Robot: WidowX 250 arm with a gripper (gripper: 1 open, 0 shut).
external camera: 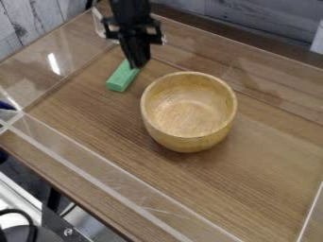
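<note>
My gripper (134,48) hangs in the upper middle of the camera view, a dark shape above and slightly behind a green bar (123,77) on the wooden table; it looks shut, with nothing visible between its fingers, though it is small and blurred. A round tan bowl (188,111) sits to the right of and in front of the green bar.
The wooden table (240,180) has free room to the right and in front. A clear or white object (104,24) stands at the back, left of the arm. Black cables lie at the bottom left corner.
</note>
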